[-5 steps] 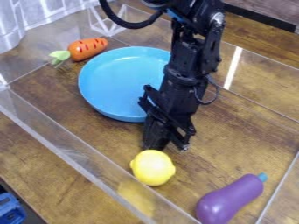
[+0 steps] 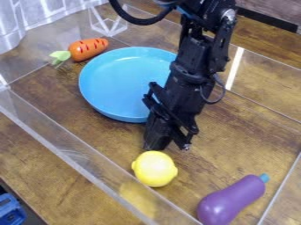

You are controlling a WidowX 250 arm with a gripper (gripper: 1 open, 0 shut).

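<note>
The black gripper (image 2: 165, 132) hangs at the centre, low over the wooden table just behind a yellow lemon (image 2: 154, 170) and beside the front right of a blue round plate (image 2: 108, 83). Its fingertips are dark and partly shadowed; nothing shows between them, and it looks shut. A purple eggplant (image 2: 228, 202) lies at the front right, and an orange carrot (image 2: 88, 49) at the back left.
A clear plastic wall runs diagonally along the left and front. A blue object (image 2: 9, 211) sits at the bottom left corner. The wooden table (image 2: 253, 123) is bare to the right of the arm.
The gripper and arm have shifted very slightly. The objects on the table look unmoved.
</note>
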